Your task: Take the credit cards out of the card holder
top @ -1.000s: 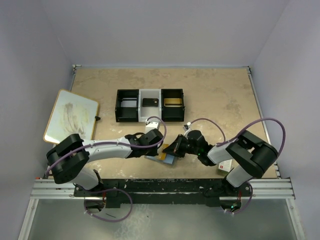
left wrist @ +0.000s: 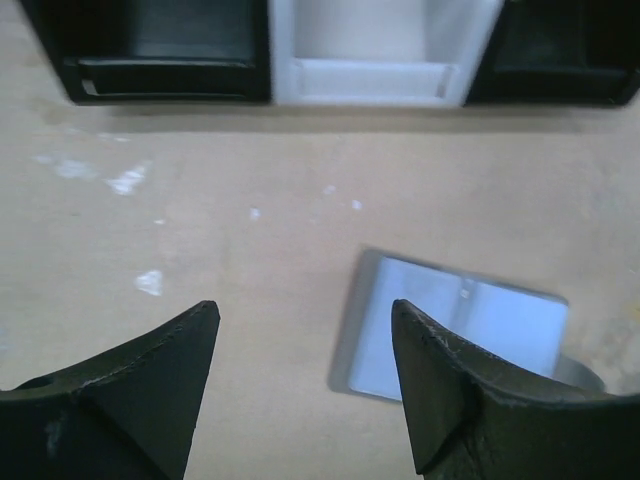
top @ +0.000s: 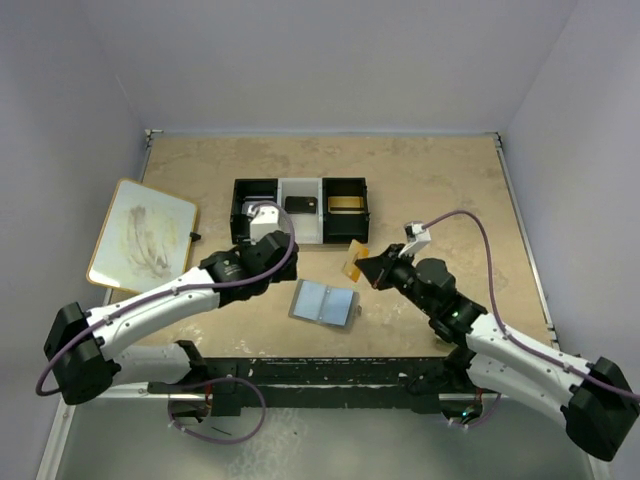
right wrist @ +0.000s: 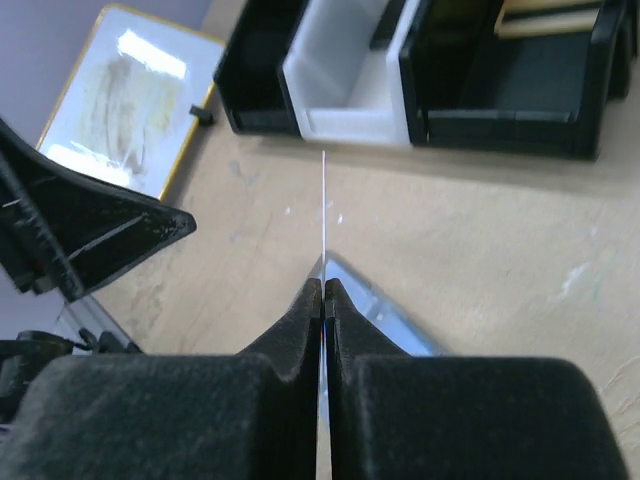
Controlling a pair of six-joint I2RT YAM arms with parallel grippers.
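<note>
The card holder (top: 323, 303), grey with pale blue pockets, lies spread flat on the table. A gold card (top: 353, 260) is up off the holder, pinched in my right gripper (top: 366, 264). From the right wrist it shows edge-on as a thin upright line, the card (right wrist: 323, 215) rising from the closed fingertips (right wrist: 313, 300). My left gripper stands open and empty, above and to the left of the holder (left wrist: 448, 315). No other card shows in the holder's pockets.
Behind the holder are three bins: a left black one (top: 239, 225), a white one (top: 308, 230) with a dark item, and a right black one (top: 346, 228) with gold items. A whiteboard (top: 145, 240) leans at far left. The right side is clear except for a small white box near the front, by the right arm.
The right gripper has drawn the gold card out of the holder and carried it up towards the bins. My left gripper, earlier at the holder, has moved away leftward.
</note>
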